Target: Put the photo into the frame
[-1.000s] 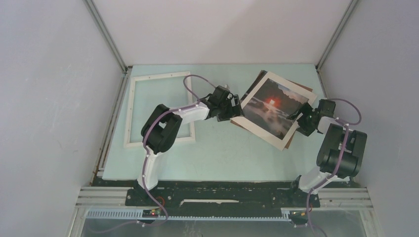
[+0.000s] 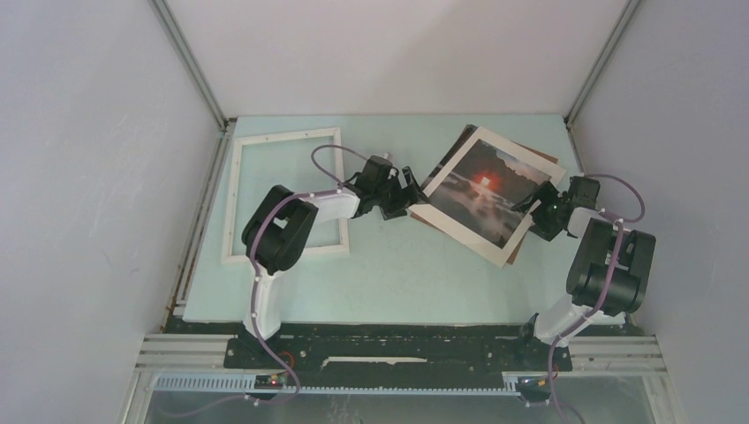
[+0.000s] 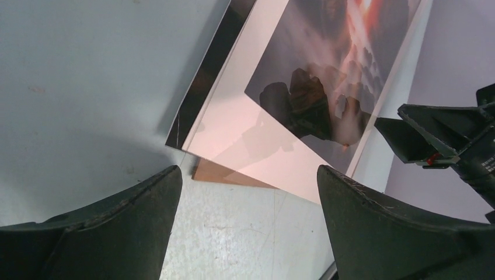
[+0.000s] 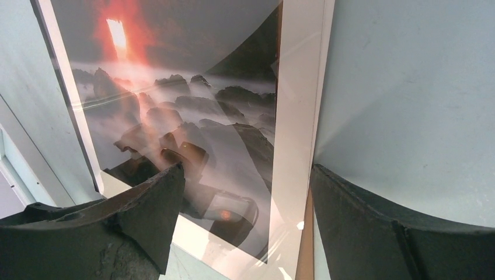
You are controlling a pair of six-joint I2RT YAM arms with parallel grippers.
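Note:
The matted photo (image 2: 481, 190) lies tilted on the right half of the table, on top of darker and brown sheets. An empty white frame (image 2: 234, 194) lies at the left. My left gripper (image 2: 411, 190) is open by the photo's left corner; in the left wrist view that corner of the photo (image 3: 233, 128) lies just beyond its empty fingers. My right gripper (image 2: 530, 203) stands open over the photo's right edge; in the right wrist view that edge of the photo (image 4: 297, 116) runs between its fingertips, with nothing seen gripped.
The middle and front of the table (image 2: 397, 283) are clear. Side walls stand close on both sides, the right arm near the right one.
My left gripper has drawn back slightly to the left, away from the photo's corner. The right arm and the photo have hardly moved.

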